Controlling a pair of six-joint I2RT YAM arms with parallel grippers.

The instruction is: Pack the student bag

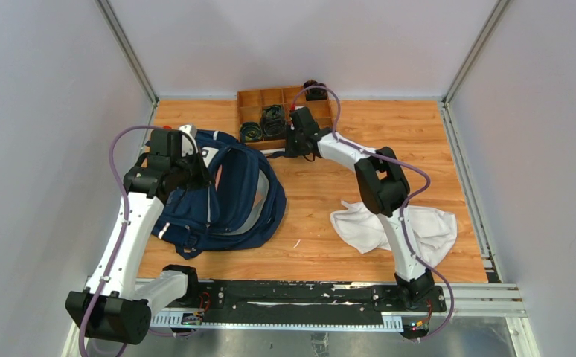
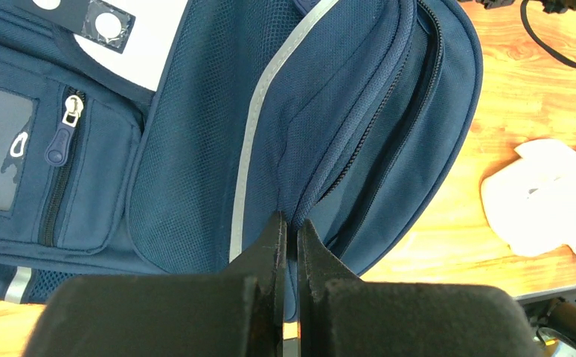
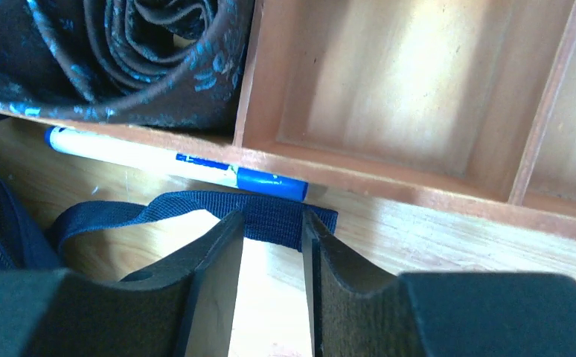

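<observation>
The navy backpack (image 1: 244, 212) lies on the left half of the table, its main compartment gaping. My left gripper is shut on the backpack's fabric edge, beside the zipped opening. My right gripper stands part open above the bag's blue webbing strap (image 3: 188, 201), whose end passes under its fingertips; whether they touch it I cannot tell. A blue-and-white marker (image 3: 144, 158) lies along the front wall of the wooden box (image 3: 389, 175), just beyond the strap.
The box holds rolled dark items (image 1: 273, 119) in some compartments; others are empty. A white cloth (image 1: 437, 230) lies at the right front. Bare wood is free between backpack and cloth. A small white scrap (image 1: 297, 243) lies near the front.
</observation>
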